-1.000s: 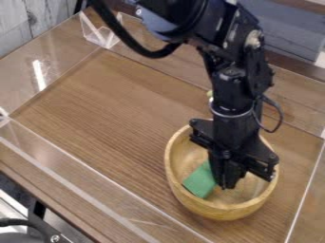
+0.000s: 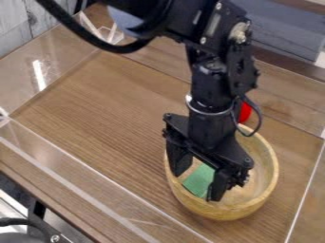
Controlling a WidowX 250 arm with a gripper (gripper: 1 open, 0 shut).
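Observation:
The black gripper (image 2: 206, 158) is open, low over a round cream bowl (image 2: 254, 201) in the lower right of the view. One finger reaches down at the bowl's left side, the other toward its right. A green object (image 2: 197, 180) lies in the bowl below and between the fingers, partly hidden by them.
A red object (image 2: 245, 111) shows behind the arm, mostly hidden. The wooden tabletop (image 2: 89, 114) is clear to the left. A black cable or part (image 2: 19, 231) lies at the bottom left corner, and the arm fills the top middle.
The gripper has moved up and to the left from deeper over the bowl, and more of the arm's upper part shows. The green object stays in the bowl.

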